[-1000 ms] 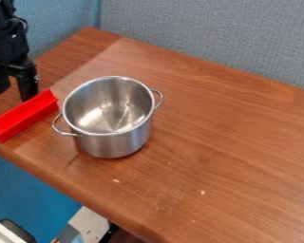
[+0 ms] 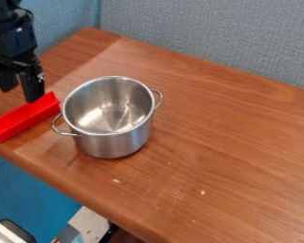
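My black gripper [image 2: 18,78] is at the upper left, its fingers pointing down just above and behind a red bar [image 2: 24,117], open with no object visible between them. The red bar lies on the wooden table along its left edge, beside a steel pot [image 2: 107,133] with two side handles. The pot stands upright, and its visible interior looks empty.
The wooden table [image 2: 231,161] is bare to the right and behind the pot. A grey padded wall [image 2: 205,38] runs along the back. Below the table's front-left edge are a blue surface and some pale metal parts.
My gripper has shifted slightly to the right from where it was a moment ago. The bar and pot have not visibly moved.
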